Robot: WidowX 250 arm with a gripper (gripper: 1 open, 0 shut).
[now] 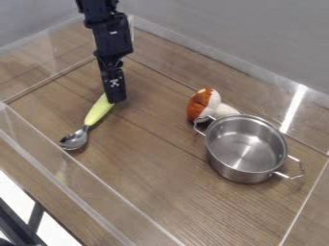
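A black gripper [113,90] reaches down from the upper left, its tips just at the upper end of a spoon with a yellow-green handle [99,110]. The spoon lies on the wooden surface, its metal bowl [75,139] toward the near left. The gripper is open; whether it touches the handle is unclear.
A steel pot [245,152] with two handles stands at the right. An orange-brown and white object [206,104] lies just behind it. A pale wall rises at the back. The middle and front of the wooden surface are clear.
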